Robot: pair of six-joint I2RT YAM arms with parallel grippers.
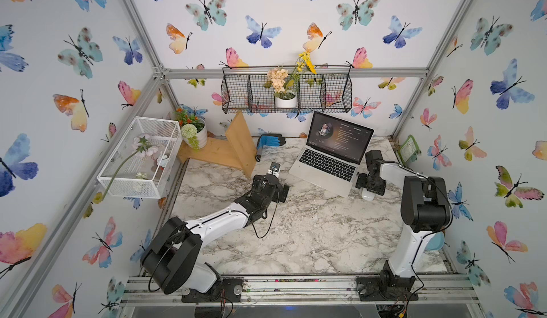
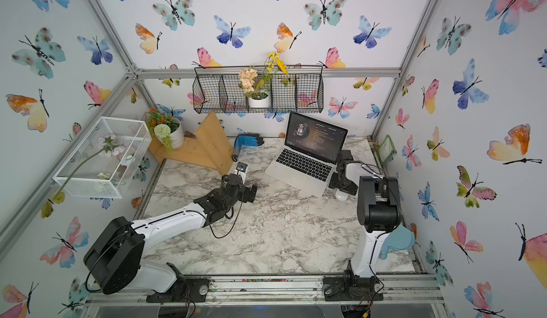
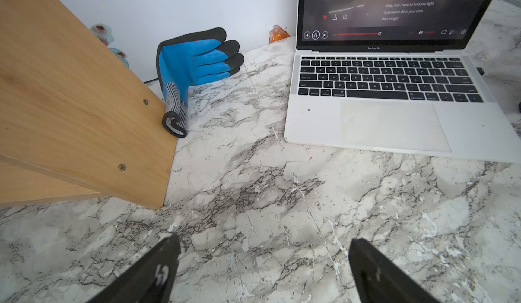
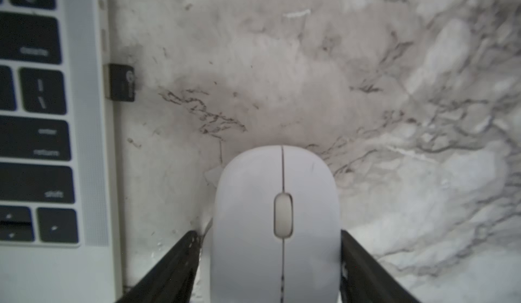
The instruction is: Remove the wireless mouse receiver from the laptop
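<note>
The open silver laptop (image 1: pixel 324 167) stands at the back right. A small black receiver (image 4: pixel 121 82) sticks out of its right edge, seen close up in the right wrist view. A white mouse (image 4: pixel 276 221) lies beside that edge, below the receiver in that view. My right gripper hovers over the mouse with its blurred fingers apart on either side of it. My left gripper is open, left of the laptop over bare marble, with nothing between its fingers.
A wooden stand (image 3: pixel 108 140) and a blue glove (image 3: pixel 192 64) are at the back left. A white wire basket (image 1: pixel 122 187) hangs on the left wall. The front middle of the table (image 1: pixel 307 232) is clear.
</note>
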